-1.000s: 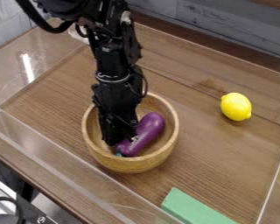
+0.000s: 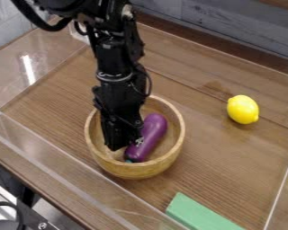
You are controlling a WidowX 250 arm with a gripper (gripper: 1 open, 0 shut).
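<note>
My black gripper [image 2: 118, 135] reaches down into a round wooden bowl [image 2: 158, 166] at the centre of the view, its fingers low inside the bowl at the left of a purple eggplant [image 2: 148, 138]. The eggplant lies tilted along the bowl's right side, partly behind the gripper. The gripper looks shut; whether anything is between its fingertips is hard to see, as they are dark and low in the bowl.
A yellow lemon [image 2: 243, 110] lies on the wooden table to the right. A green block [image 2: 204, 216] lies at the front right. Clear edging runs along the left and front-left. The table behind the bowl is free.
The gripper and arm have shifted very slightly within the bowl, and the eggplant has turned a little, its lower end shifting right; the bowl, lemon and green block look about the same.
</note>
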